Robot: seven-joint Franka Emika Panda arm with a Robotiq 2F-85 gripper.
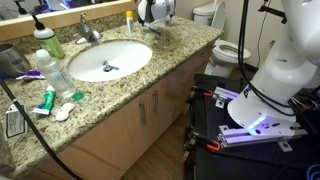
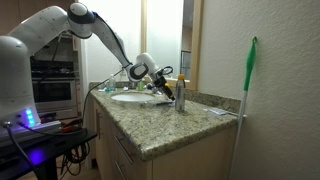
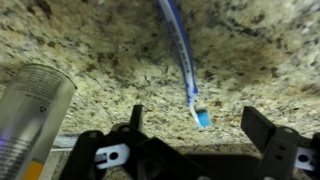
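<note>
A slim blue toothbrush (image 3: pixel 180 45) lies on the speckled granite counter, its white and light-blue end (image 3: pixel 202 118) showing between my fingers in the wrist view. My gripper is open above it, with nothing held. One dark fingertip (image 3: pixel 132 132) is left of the brush and the other to its right. Exterior view 1 has the gripper low over the counter's far end, near the blue brush (image 1: pixel 152 31). From the other side, the arm (image 2: pixel 145 70) reaches down behind a metal can.
That metal can (image 3: pixel 35 115) stands close on the left in the wrist view. Nearer along the counter are the white sink (image 1: pixel 110 60), a faucet (image 1: pixel 88 30), a clear bottle (image 1: pixel 55 72) and a green tube (image 1: pixel 45 100). A yellow bottle (image 1: pixel 129 20) stands near the wall.
</note>
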